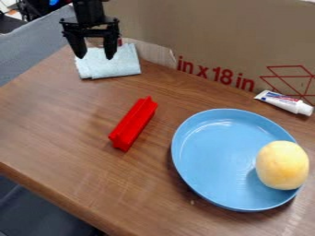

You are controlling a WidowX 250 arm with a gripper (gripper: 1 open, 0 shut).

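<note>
My black gripper (92, 39) is at the top left, open, above a folded pale cloth (109, 63). A small bit of red lettering on the cardboard shows behind it. A red bar-shaped object (133, 123) lies mid-table. A blue plate (212, 161) at the right holds a round pale yellow object (282, 166) on its right side. A white toothpaste tube (285, 101) lies behind the plate.
A cardboard panel (215, 37) with printed red lettering stands along the back of the wooden table (62, 120). The left part of the table is otherwise clear. A grey surface lies beyond its left edge.
</note>
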